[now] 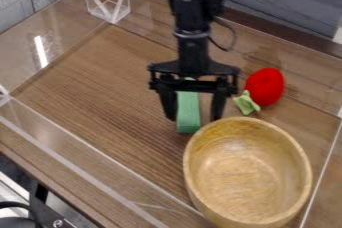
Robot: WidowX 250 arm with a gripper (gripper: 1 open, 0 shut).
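My black gripper [190, 100] hangs open low over a green bar [189, 122] in the middle of the table, its fingers around or just above the bar; contact is unclear. A large yellow bowl [247, 197] is at the lower right. A red round object [263, 86] with a small light-green piece [246, 103] beside it lies to the right of the gripper.
The wooden table [87, 112] is clear on the left. A clear plastic object [103, 5] stands at the back left. The bowl fills the near right, close to the bar.
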